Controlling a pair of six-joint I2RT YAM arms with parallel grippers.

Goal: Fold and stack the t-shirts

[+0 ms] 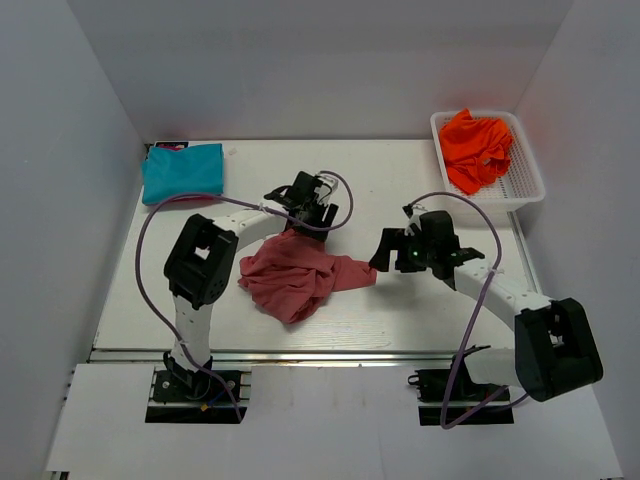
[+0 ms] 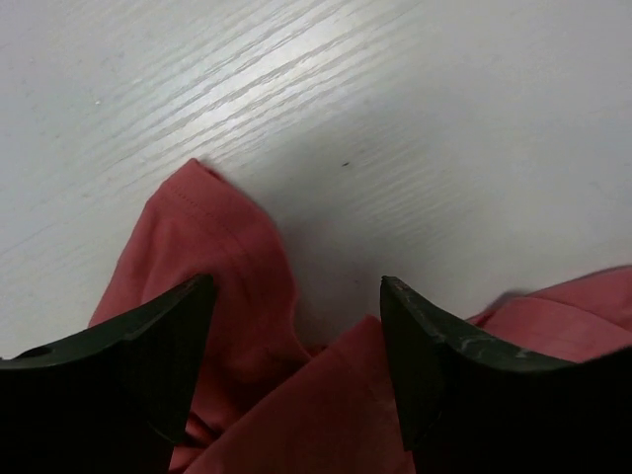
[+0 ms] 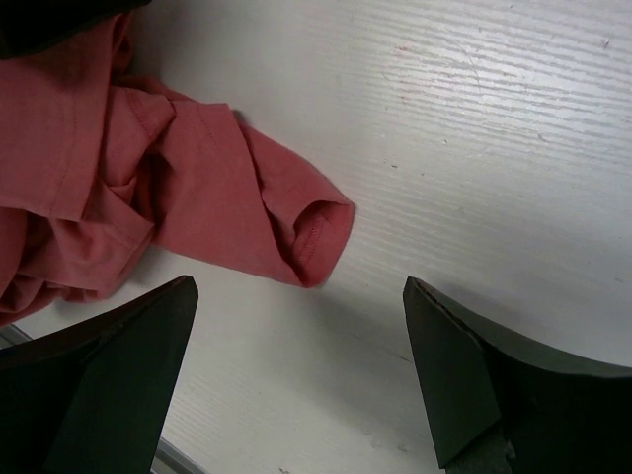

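Note:
A crumpled red t-shirt (image 1: 290, 275) lies on the white table, one corner stretching right. My left gripper (image 1: 318, 222) is over its upper part; in the left wrist view red cloth (image 2: 227, 257) shows below and between its part-open fingers. My right gripper (image 1: 390, 250) stands open just beside the shirt's right corner; in the right wrist view that corner (image 3: 316, 237) lies between and ahead of the fingers.
A folded teal cloth (image 1: 182, 172) lies at the back left. A white basket (image 1: 525, 180) with an orange cloth (image 1: 475, 145) stands at the back right. The table's middle back is clear.

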